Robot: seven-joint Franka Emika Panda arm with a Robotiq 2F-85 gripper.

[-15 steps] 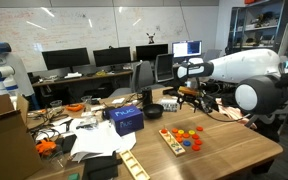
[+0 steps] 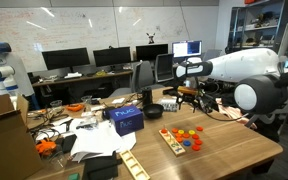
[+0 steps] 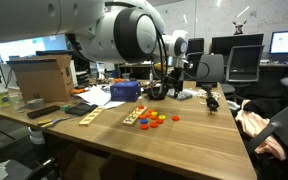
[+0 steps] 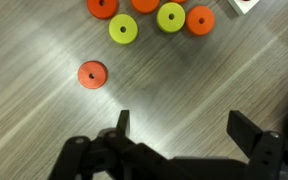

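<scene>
In the wrist view my gripper stands open over bare wood, its two dark fingers wide apart and nothing between them. A lone red disc (image 4: 92, 74) lies on the table up and left of the fingers. Near the top edge are a yellow disc (image 4: 123, 30), a yellow-green disc (image 4: 171, 17) and an orange-red disc (image 4: 200, 20), with further red discs beside them. Part of a pale wooden rack (image 4: 245, 3) shows at the top right. From outside, the group of colored discs (image 3: 155, 121) sits beside the wooden rack, below the raised arm.
A blue box (image 2: 127, 120) and a black bowl (image 2: 169, 110) stand behind the discs. A second wooden strip (image 2: 133, 165) lies at the front left. Papers, cables and a cardboard box (image 2: 9, 138) crowd the left. The table's right front is clear.
</scene>
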